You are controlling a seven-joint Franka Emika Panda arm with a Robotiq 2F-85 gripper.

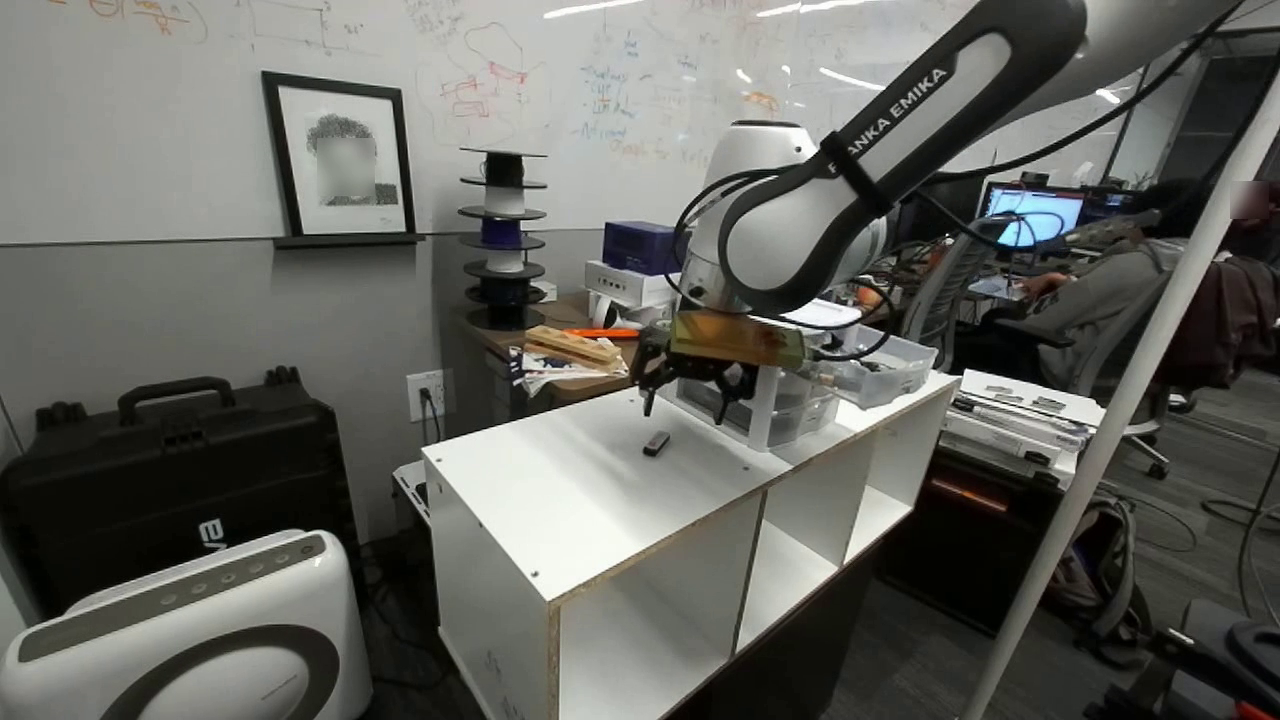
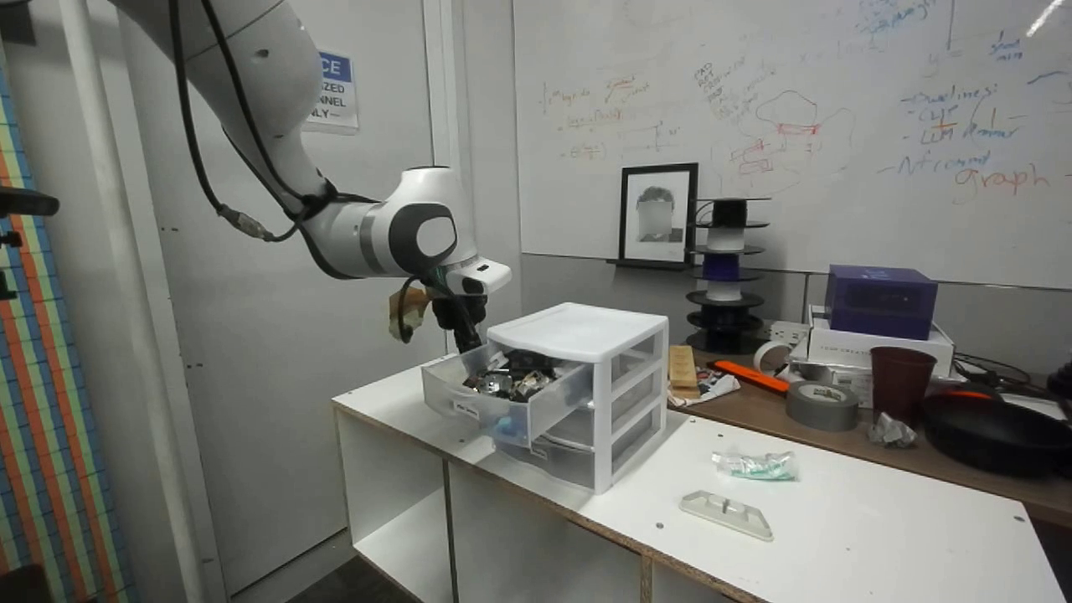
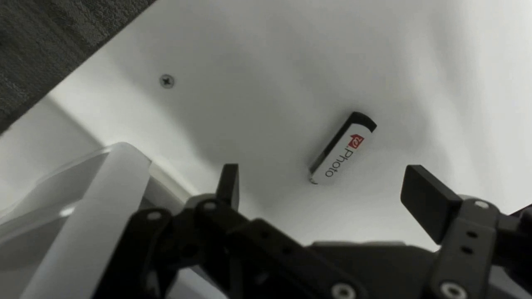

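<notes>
A small white-and-black stick with a red logo and the word "Photo" lies on the white cabinet top. It appears as a small dark piece in exterior view 1. My gripper hangs above the top, close to the stick and beside the clear drawer unit. In the wrist view its black fingers are wide apart, so the gripper is open with nothing between them. The stick lies below and ahead of that gap, untouched. Exterior view 2 shows the arm behind the drawer unit, its fingertips hidden.
An upper drawer full of small parts is pulled out. Exterior view 2 also shows a plastic packet and a pale flat piece on the top, neither visible in exterior view 1. The cabinet's near-left top is clear.
</notes>
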